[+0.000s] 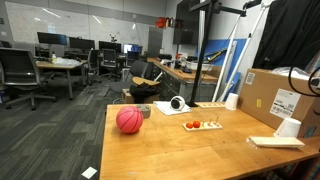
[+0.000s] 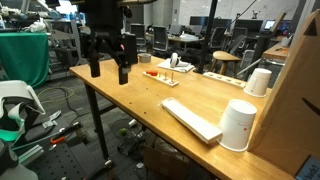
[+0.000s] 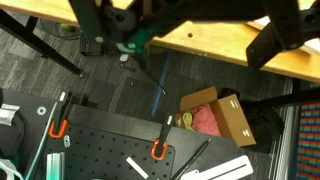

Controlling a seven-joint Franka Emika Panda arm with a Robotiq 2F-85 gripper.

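My gripper hangs at the upper left of exterior view 2, its two dark fingers apart with clear space between them. In the wrist view the gripper spans the top of the picture, and nothing is held. Below it show the edge of the wooden table and the floor beyond. A small board with red balls and pegs lies on the tabletop, away from the fingers. A pink-red ball rests near the table's left edge. The gripper is out of exterior view 1.
A long white block lies along the table edge beside a white cup. Another white cup stands farther back. Large cardboard boxes bound the right side. The table's front middle is bare.
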